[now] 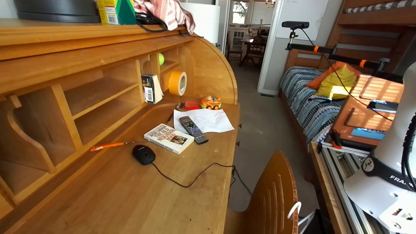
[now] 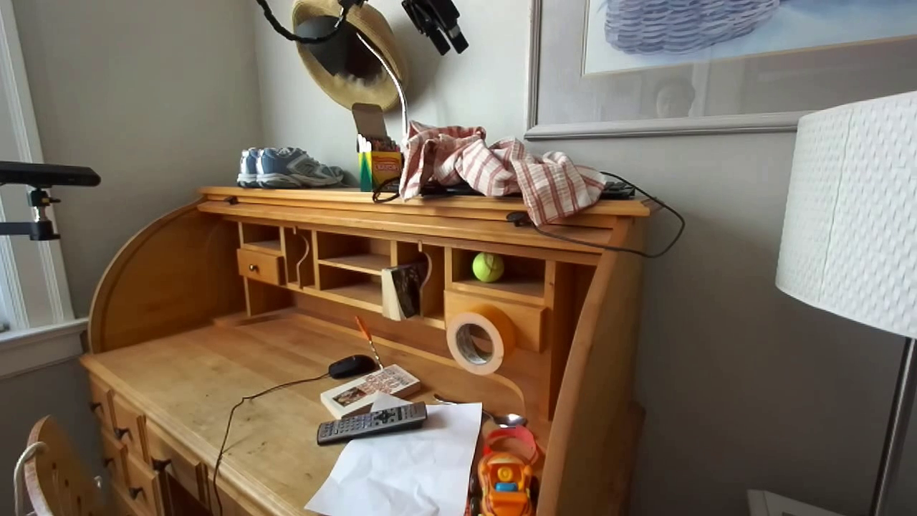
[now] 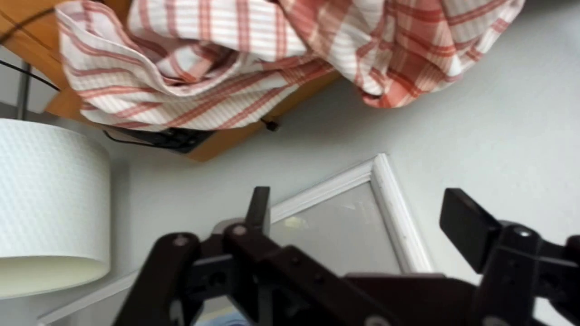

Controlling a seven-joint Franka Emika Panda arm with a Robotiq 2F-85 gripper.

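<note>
My gripper is open in the wrist view, its dark fingers well apart and only wall and picture frame behind the gap. Exterior view 2 shows the gripper (image 2: 453,44) high up, above the level of the desk top. A crumpled red-and-white checked cloth (image 2: 481,163) lies on top of the roll-top desk (image 2: 284,196), one end draped over the front edge. From the wrist, the same cloth (image 3: 217,92) fills the upper part of the view, apart from the fingers.
On the desk surface are a mouse (image 1: 144,154), a white book (image 1: 168,138), a remote (image 1: 193,130), paper (image 1: 214,121) and a toy car (image 1: 211,103). A tape roll (image 2: 478,340) and tennis ball (image 2: 488,267) sit near the cubbies. A lamp (image 2: 860,215) stands at right.
</note>
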